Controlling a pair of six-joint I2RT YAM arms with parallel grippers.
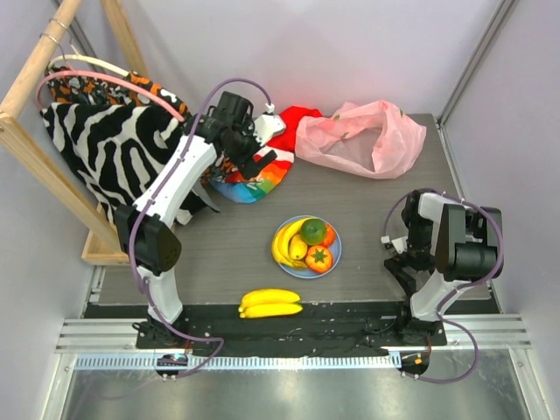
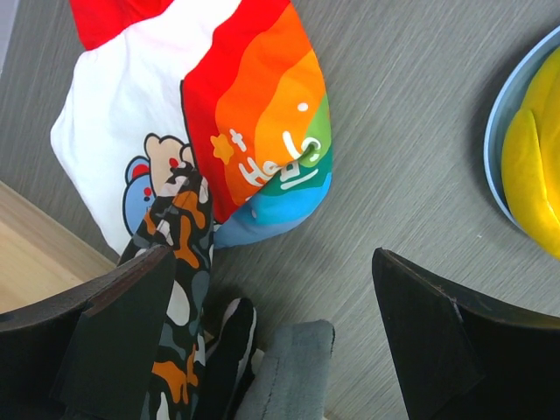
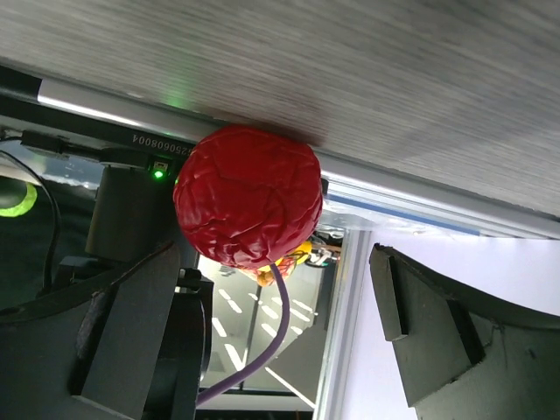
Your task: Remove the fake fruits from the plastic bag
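Note:
An empty-looking pink plastic bag lies crumpled at the back right. A blue bowl holds fake bananas, a green fruit and orange fruits; two more bananas lie at the front edge. My left gripper is open over the rainbow cloth. My right gripper is open low at the right front, with a dark red wrinkled round object in its wrist view, beyond the fingers.
Striped and patterned clothes hang on a wooden rack at the left. The table is bare around the bowl. Walls stand close on the right and back.

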